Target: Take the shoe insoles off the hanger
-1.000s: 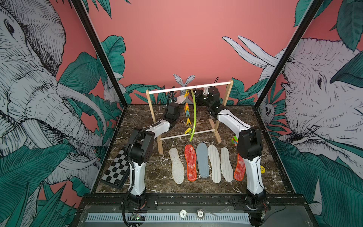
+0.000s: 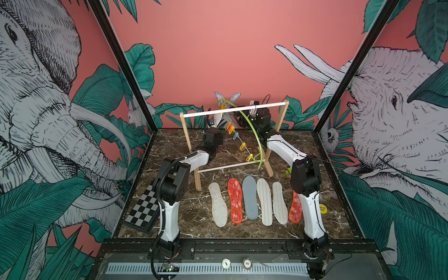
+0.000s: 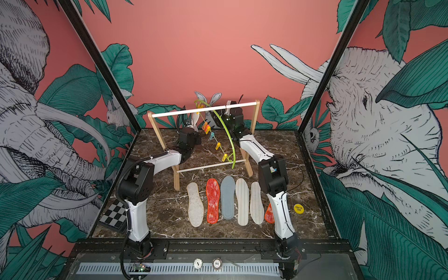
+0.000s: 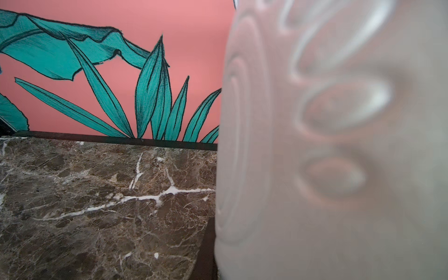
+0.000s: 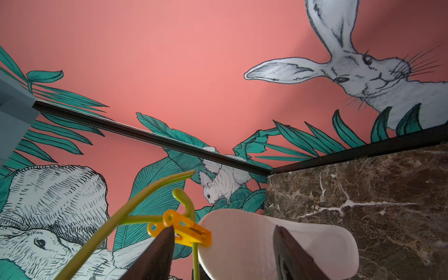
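A white insole (image 5: pixel 238 242) stands by an orange clip (image 5: pixel 186 226) at the upper end of the green hanger (image 2: pixel 253 130), which hangs tilted at the rack's top bar (image 2: pixel 233 109). My left gripper (image 2: pixel 212 122) is shut beside this insole, whose pale surface (image 4: pixel 331 186) fills the right half of the left wrist view; what lies between its fingers is hidden there. My right gripper faces the insole and clip, its fingers part open. Several insoles, pale, red (image 2: pixel 235 200) and grey (image 2: pixel 250 198), lie in front of the rack.
The wooden rack's legs (image 2: pixel 268 170) stand around both forearms. A checkered board (image 2: pixel 140 210) lies at the front left, a yellow disc (image 3: pixel 298 208) at the front right. The back wall is close behind both grippers.
The hanger has swung from upright to a slant, its top up and leftward, its lower end rightward. Both wrists have shifted slightly, and the white insole has risen beside the upper clip.
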